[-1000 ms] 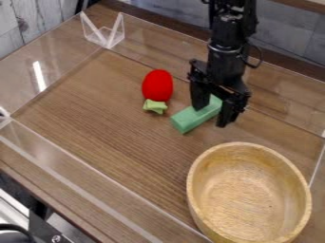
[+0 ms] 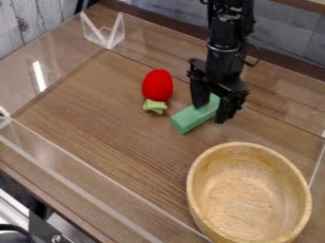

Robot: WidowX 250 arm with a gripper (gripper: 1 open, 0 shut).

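The black robot arm reaches down from the top, its gripper [image 2: 214, 100] low over a green rectangular block [image 2: 191, 118] lying on the wooden table [image 2: 89, 142]. The fingers straddle or hover at the block's upper end; whether they touch it or are open or shut is unclear, as the dark gripper hides that end.
A red oval object [image 2: 156, 84] and a small light-green piece [image 2: 155, 106] lie just left of the block. A large yellow bowl [image 2: 248, 216] fills the lower right. A clear wire-like holder [image 2: 102, 30] stands at the upper left. The left table is clear.
The arm and gripper have shifted very slightly over the block. The objects on the table look unmoved.
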